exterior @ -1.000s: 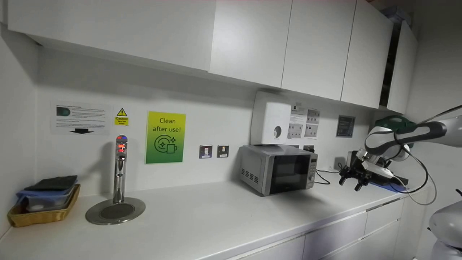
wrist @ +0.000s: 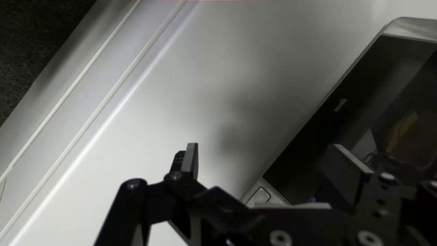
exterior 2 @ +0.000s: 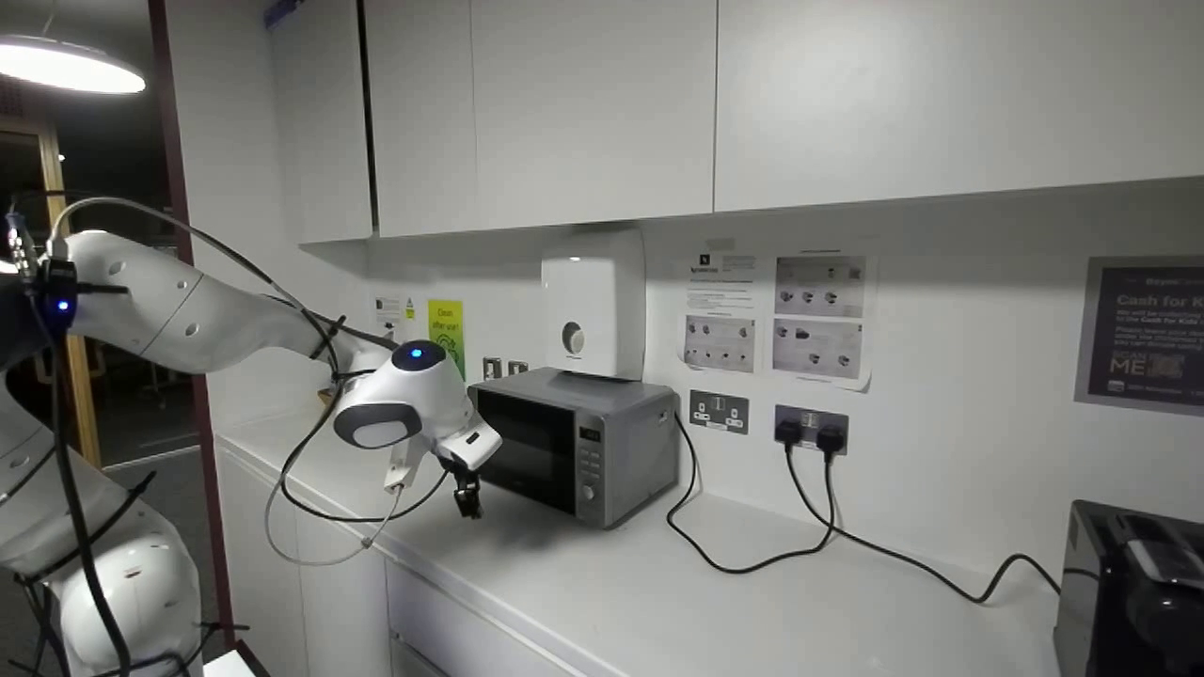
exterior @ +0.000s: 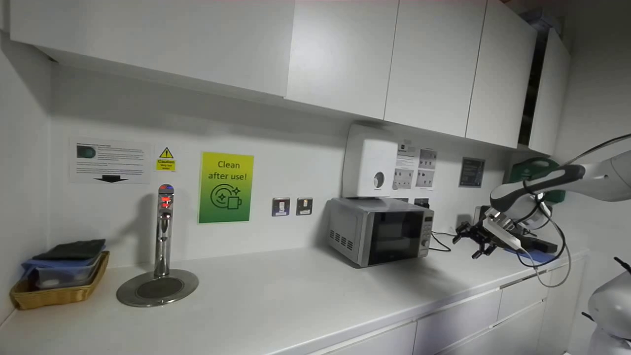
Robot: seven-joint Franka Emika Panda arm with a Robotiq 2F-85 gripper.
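Observation:
A silver microwave with a dark glass door stands against the wall on the white counter, its door closed. My gripper hangs above the counter to the right of the microwave in exterior view 1. In exterior view 2 the gripper appears in front of the microwave door. Seen from the wrist, the gripper is open, its fingers wide apart and nothing between them. The microwave door fills the right of that view, behind the right finger, and a corner of its button panel shows below.
A tap on a round drain and a wicker basket occupy the counter's left part. Power cables trail towards a dark machine. Bare counter lies between tap and microwave; cupboards overhang.
In exterior view 1 my arm and gripper have shifted left, closer to the microwave, and the gripper has tilted slightly. The microwave has not moved.

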